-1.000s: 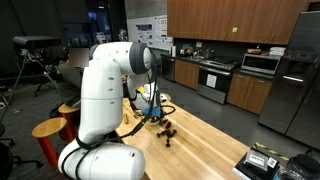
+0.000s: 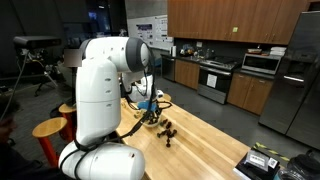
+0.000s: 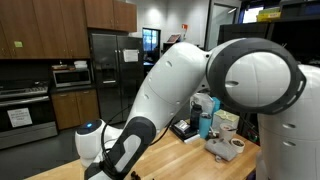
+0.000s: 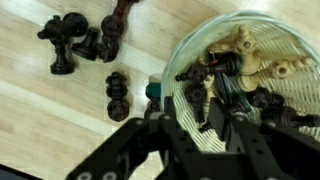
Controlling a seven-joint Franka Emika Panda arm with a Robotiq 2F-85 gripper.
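A pale woven basket (image 4: 178, 62) fills the right of the wrist view. Several dark and tan chess pieces (image 4: 245, 42) lie jumbled inside it. Over the basket's near-left side is my gripper, its dark fingers (image 4: 165, 125) apart at the bottom of the view. Dark pieces show in and beyond the gap, apparently lying in the basket. Outside its left rim, a dark chess piece (image 4: 118, 95) lies on the wooden table, and a cluster of dark pieces (image 4: 62, 42) is farther left. A green-based piece (image 4: 153, 93) is close against the rim.
In exterior view 1, dark pieces (image 2: 168, 133) lie on the table to the right of the arm. Bare tabletop (image 2: 205, 140) stretches beyond them, with a black device (image 2: 258, 162) near the right edge. A person (image 2: 142, 92) is at the far left edge.
The arm's end has shifted slightly left in exterior view 1, and its blue part appears broader. The dark pieces on the table look unmoved.
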